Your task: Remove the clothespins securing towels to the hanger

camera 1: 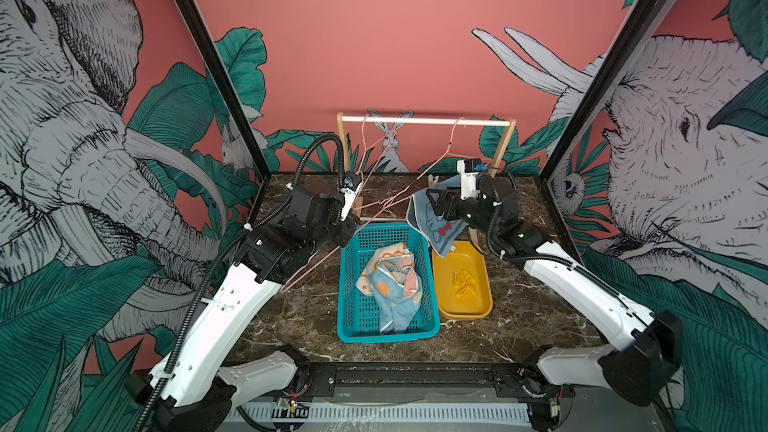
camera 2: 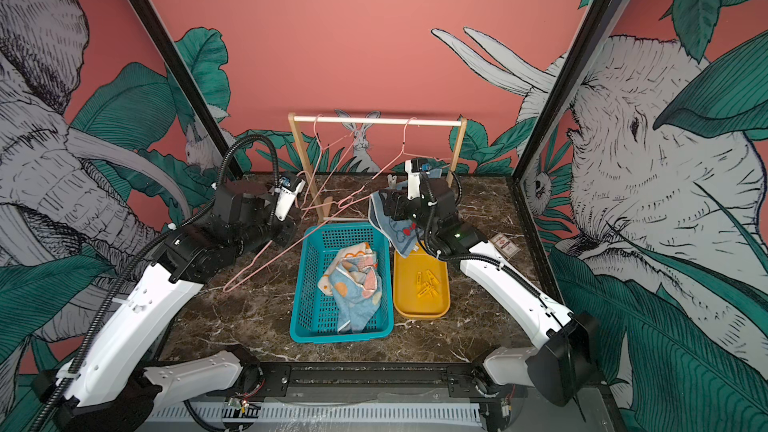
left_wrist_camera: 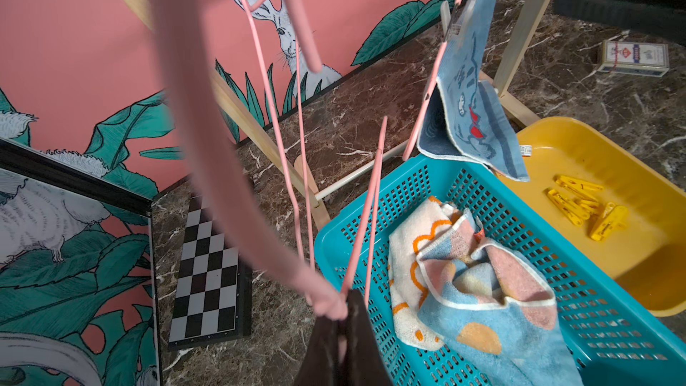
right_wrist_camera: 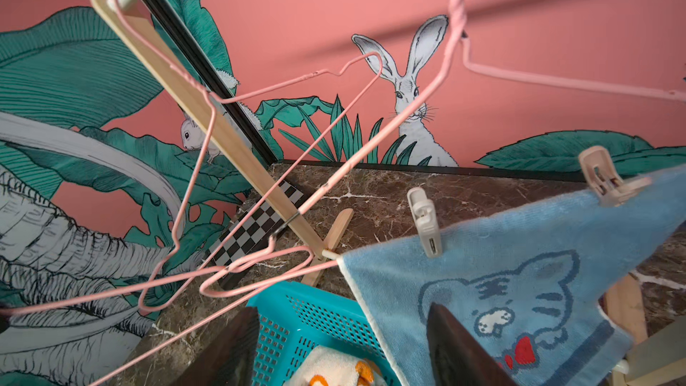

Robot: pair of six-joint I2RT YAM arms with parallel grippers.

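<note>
A blue towel (right_wrist_camera: 493,300) with an animal face hangs from a pink hanger (right_wrist_camera: 386,132) at the rack's right side. Two pale clothespins, one toward the left (right_wrist_camera: 426,221) and another farther right (right_wrist_camera: 609,175), clip its upper edge. My right gripper stands open in front of the towel, its fingers empty and apart from both pins. On the left, my left gripper is shut on the thin bar of another pink hanger (left_wrist_camera: 235,207), which carries no towel. That hanger slants down beside the blue basket.
A blue basket (camera 1: 349,334) holds a crumpled patterned towel (camera 1: 392,288). To its right, a yellow tray (camera 1: 482,300) contains several yellow clothespins (camera 1: 465,283). The wooden rack (camera 1: 400,120) stands behind; a small card box (camera 2: 504,245) lies far right.
</note>
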